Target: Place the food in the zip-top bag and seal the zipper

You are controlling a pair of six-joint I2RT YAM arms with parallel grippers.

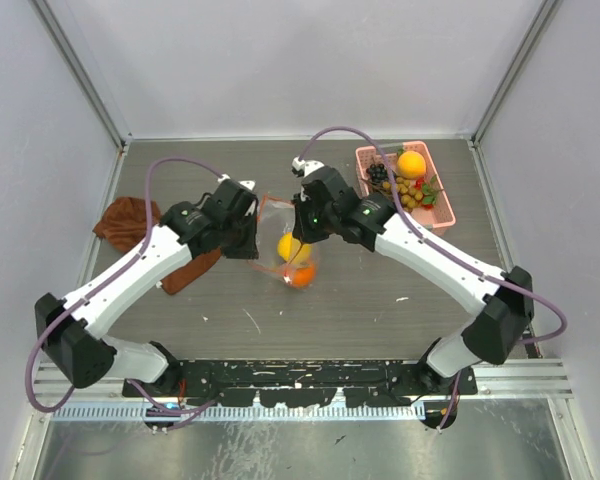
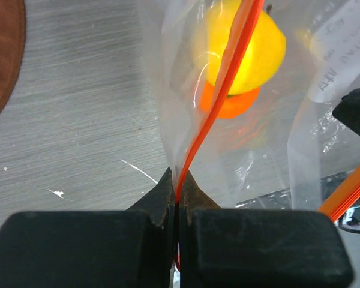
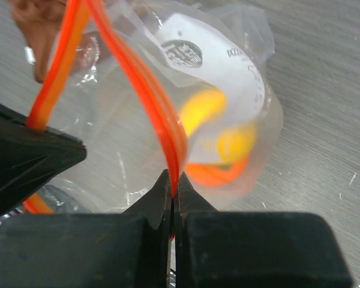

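A clear zip top bag [image 1: 271, 233] with orange zipper edges hangs between my grippers, holding a yellow fruit [image 1: 292, 247] [image 2: 249, 48] above an orange fruit [image 1: 301, 275] [image 2: 228, 105]. My left gripper [image 1: 248, 245] is shut on one zipper edge of the bag, which runs up from between its fingertips. My right gripper [image 1: 302, 229] is shut on the opposite zipper edge. In the right wrist view the fruit shows blurred through the plastic and its white printed label [image 3: 207, 63].
A pink basket [image 1: 440, 205] of grapes and other produce, with another yellow fruit, stands at the back right. A brown cloth lies on the left of the grey table. The front middle of the table is mostly clear.
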